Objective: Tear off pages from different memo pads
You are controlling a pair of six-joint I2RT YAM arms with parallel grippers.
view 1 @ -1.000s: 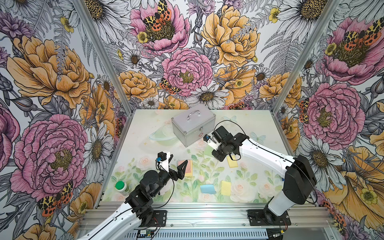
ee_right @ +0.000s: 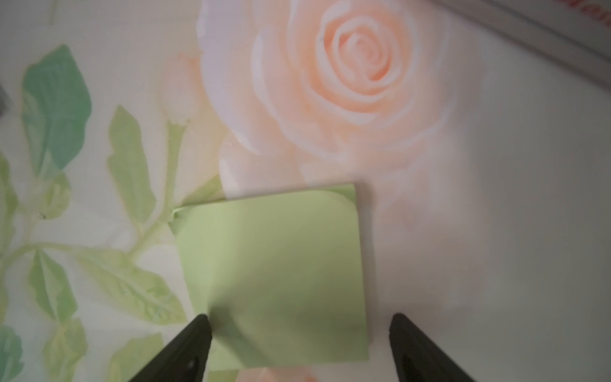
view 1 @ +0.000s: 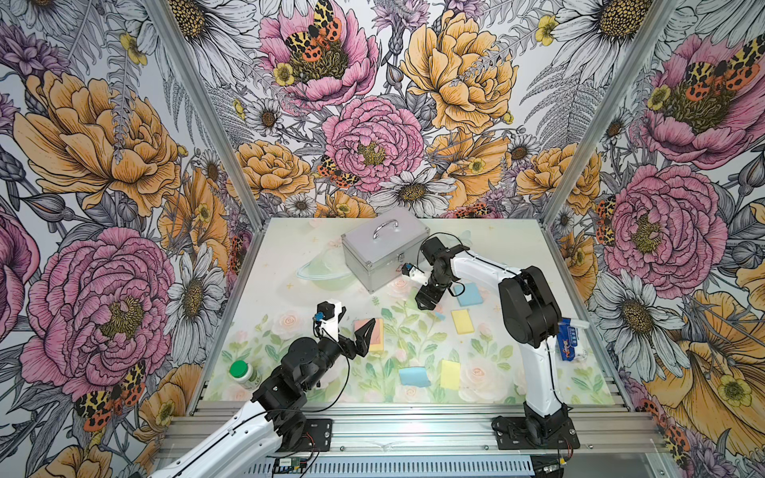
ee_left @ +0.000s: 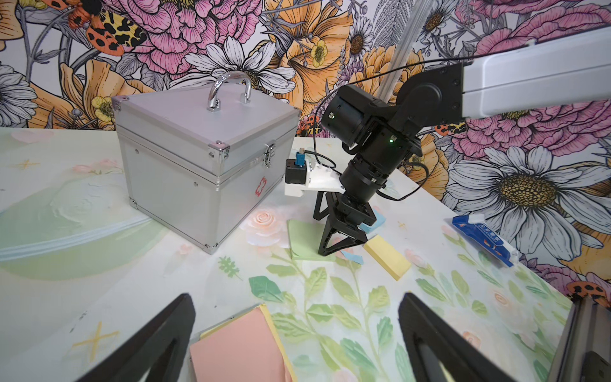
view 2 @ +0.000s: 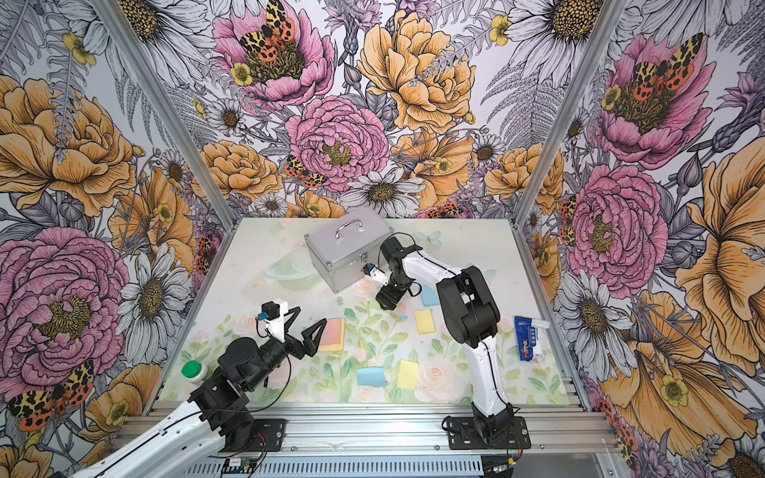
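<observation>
My right gripper is open, low over a green memo pad (ee_right: 273,267), which sits between its fingertips in the right wrist view, beside the metal case. A pink pad (ee_left: 238,350) with a yellow edge lies beside my open left gripper (view 2: 315,334), which hovers at the table's left-middle with nothing between its fingers. A blue pad (view 1: 468,295) lies behind a yellow pad (view 1: 462,322) right of the green one. Another blue pad (view 1: 413,377) and yellow pad (view 1: 449,376) lie near the front.
The metal case (view 1: 374,263) stands at the back middle. A green-capped bottle (view 2: 191,371) is at the front left, and a blue packet (view 2: 526,338) at the right. The back left of the table (view 1: 271,247) is clear.
My right arm has swung leftward and away from the front, and its gripper has lowered over the green pad. The left arm has barely moved.
</observation>
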